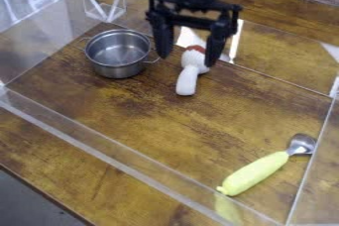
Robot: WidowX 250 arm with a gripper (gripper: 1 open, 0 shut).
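The black robot gripper (189, 24) hangs open at the upper middle, right over a white object with a red-orange end (191, 71), which shows between its fingers. A steel pot (118, 59) stands to its left on the wooden surface. At the lower right lies a pale yellow item (253, 173) with a silver scoop-like end (300, 144).
Clear low walls (106, 147) border the wooden work area (159, 141). The middle and lower left of the surface are bare. A white object stands behind the gripper at the upper middle right.
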